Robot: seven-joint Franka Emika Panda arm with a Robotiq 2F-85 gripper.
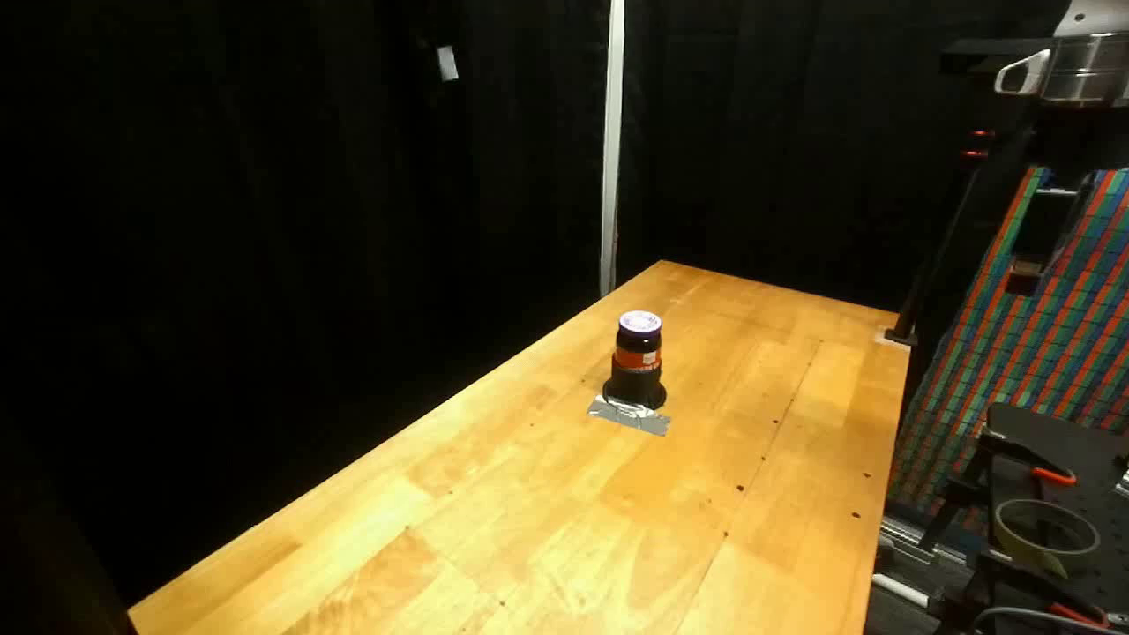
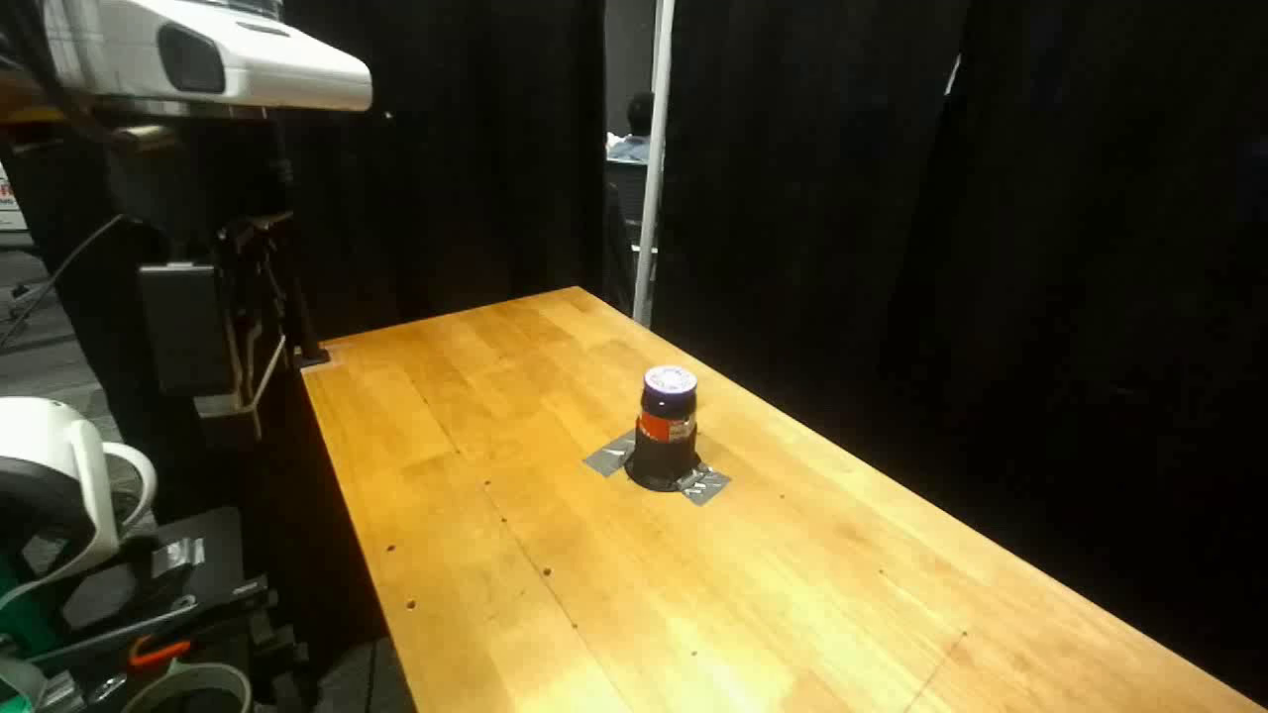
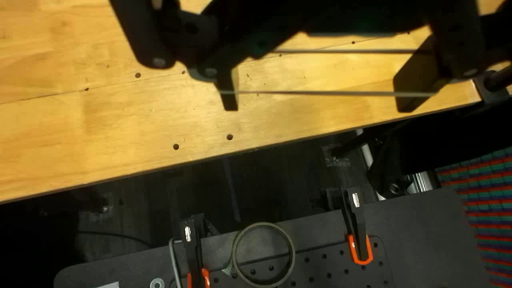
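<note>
A dark jar (image 1: 638, 344) with a pale lid and an orange label stands upright in a black round base on the wooden table (image 1: 762, 444). Grey tape (image 1: 630, 414) lies across that base and the tabletop. Exterior view 2 shows the same jar (image 2: 669, 404), with tape on both sides of its base. My gripper is open, its dark fingers (image 3: 415, 81) wide apart over the table edge. Two thin straight strands stretch across the gap, and no object sits between the fingers. The jar is outside the wrist view, well away from the gripper.
Beside the table is a black perforated platform (image 3: 422, 230) with orange-handled clamps (image 3: 361, 249) and a tape roll (image 3: 263, 255). A pale pole (image 1: 611, 148) rises behind the table, before black curtains. The tabletop around the jar is clear.
</note>
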